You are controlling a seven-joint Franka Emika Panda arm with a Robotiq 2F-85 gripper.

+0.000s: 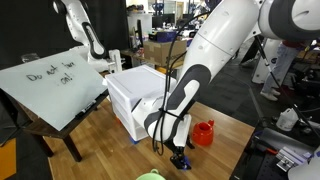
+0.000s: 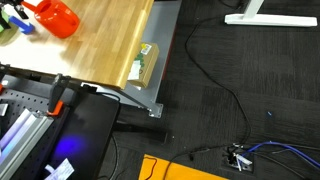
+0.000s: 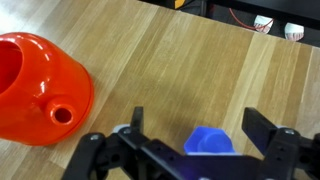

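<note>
A small blue object [image 3: 209,141] is on the wooden table, low in the wrist view between the spread fingers of my open gripper. Its lower part is hidden behind the gripper body. Exterior view 1 has the gripper [image 1: 182,158] low over the blue object [image 1: 185,168], partly covering it. Whether the fingers touch it cannot be made out. At the left edge of exterior view 2 the blue object [image 2: 21,25] also shows.
A red container [image 3: 45,90] stands left of the gripper in the wrist view. Near the front in exterior view 1 is a green bowl [image 1: 152,176]. A white box [image 1: 133,88] stands behind the arm. Bare wood lies between red container and blue object.
</note>
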